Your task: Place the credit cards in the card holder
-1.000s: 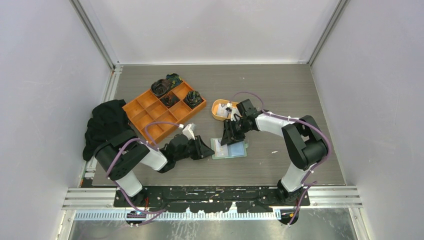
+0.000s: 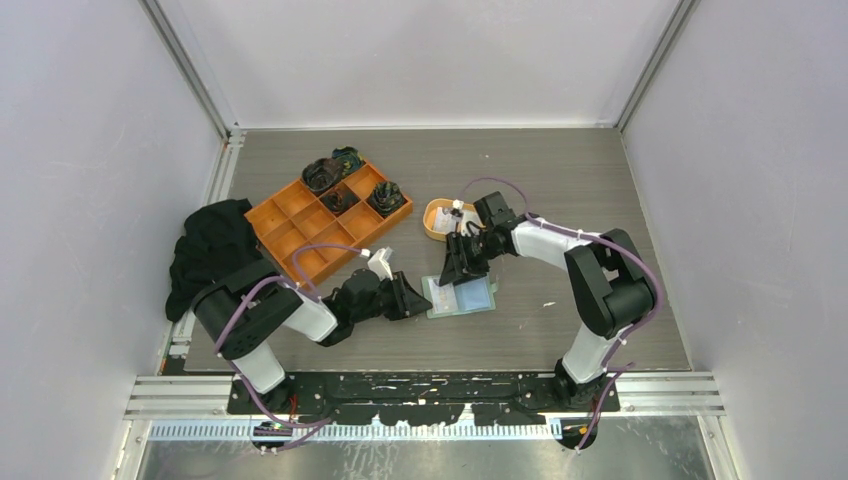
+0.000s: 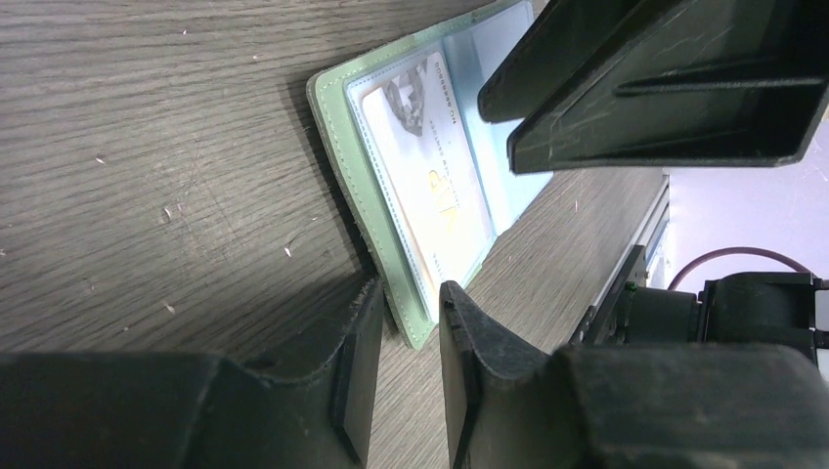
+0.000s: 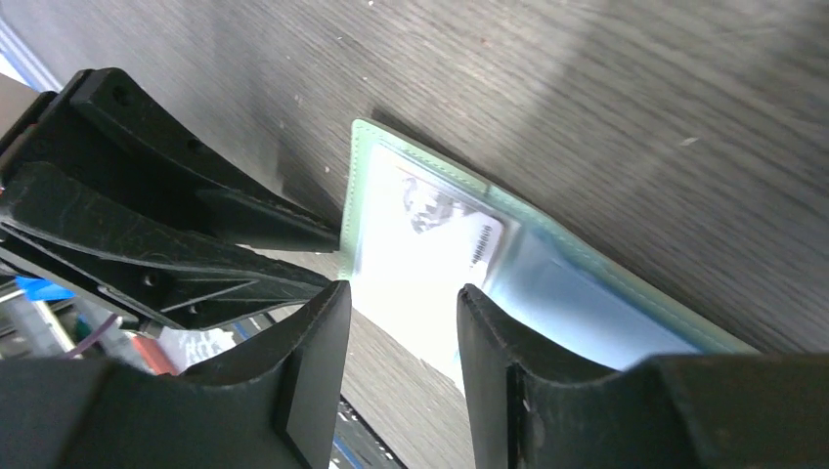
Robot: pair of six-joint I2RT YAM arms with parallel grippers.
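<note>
The card holder (image 2: 474,295) lies on the table between the grippers, pale green with clear pockets. A white card sits in one pocket; in the right wrist view this card (image 4: 411,254) shows under my fingers. My left gripper is at the holder's edge, its fingertips close together; whether it grips that edge is unclear. My right gripper is over the holder, part open, fingertips apart above the card, with nothing seen held between them.
An orange basket (image 2: 431,221) with white cards stands behind the right gripper. A wooden compartment tray (image 2: 290,225) with dark bundles is at the back left, and black cloth (image 2: 200,260) lies at the left. The table's right side is mostly clear.
My right arm has shifted slightly toward the back, its gripper still over the holder. The left arm looks unchanged.
</note>
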